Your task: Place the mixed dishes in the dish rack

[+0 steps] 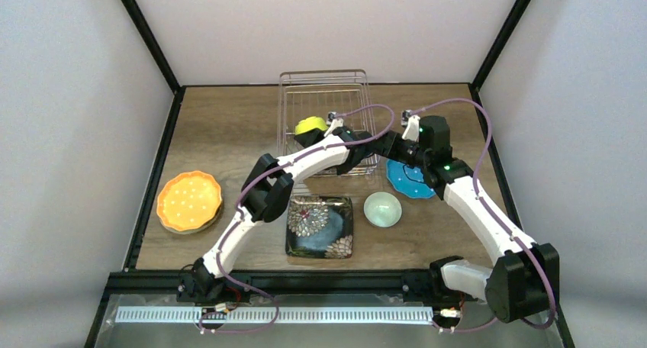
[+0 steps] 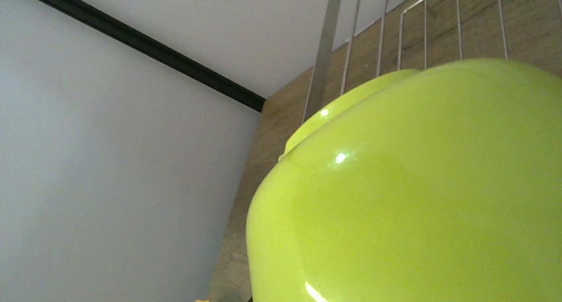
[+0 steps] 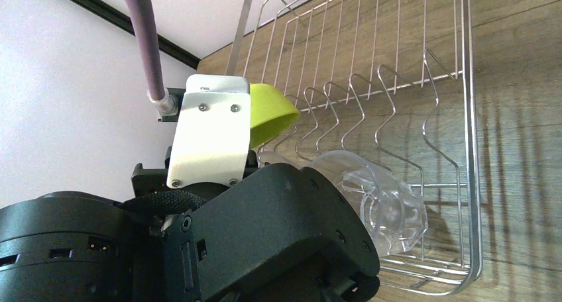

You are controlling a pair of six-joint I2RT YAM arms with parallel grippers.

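Note:
A yellow-green bowl (image 1: 310, 124) is in the wire dish rack (image 1: 324, 88) at my left gripper (image 1: 305, 136); in the left wrist view the bowl (image 2: 424, 183) fills much of the frame and hides that gripper's fingers. A clear tumbler (image 3: 378, 196) stands upright in the rack in the right wrist view. My right arm reaches to the rack's right side, its fingertips hidden behind the wrist and left arm, so their state cannot be seen.
An orange plate (image 1: 188, 200) with a dish under it sits at left. A patterned square dish (image 1: 319, 233), a pale green bowl (image 1: 382, 209) and a blue scalloped plate (image 1: 410, 184) lie in front of and beside the rack.

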